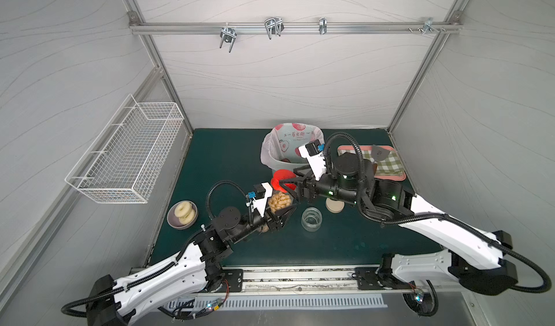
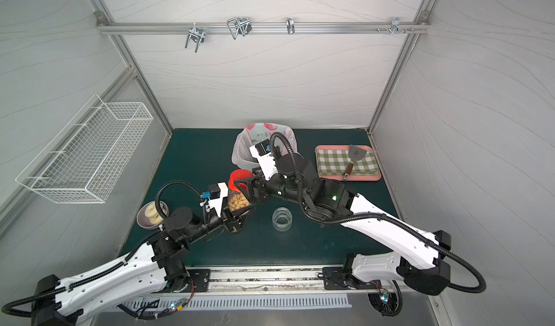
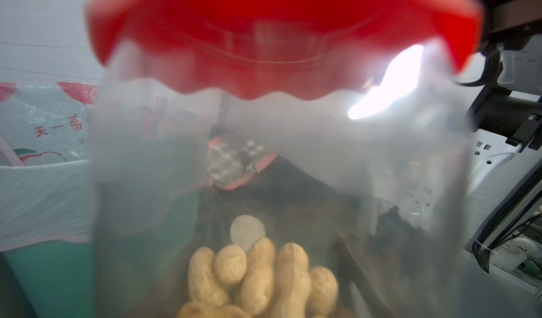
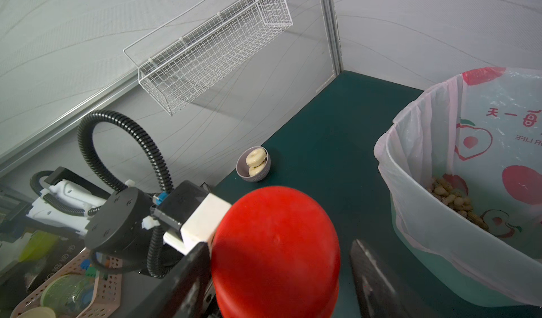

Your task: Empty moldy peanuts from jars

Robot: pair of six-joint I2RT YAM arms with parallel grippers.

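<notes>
A clear jar of peanuts (image 1: 279,200) with a red lid (image 1: 284,175) is held upright at table centre, my left gripper (image 1: 277,213) shut on it. In the left wrist view the jar (image 3: 282,193) fills most of the picture, peanuts at the bottom. My right gripper is part open around the red lid (image 4: 275,244); whether the fingers touch it cannot be told. An empty glass jar (image 1: 311,219) and a pale round lid (image 1: 334,204) stand nearby.
The lined bin (image 1: 269,147) behind the jar holds some peanuts (image 4: 451,199). A bowl of pale rings (image 1: 182,214) sits at left, a tray with cloth and spatula (image 2: 347,163) at back right. A wire basket (image 1: 130,152) hangs on the left wall.
</notes>
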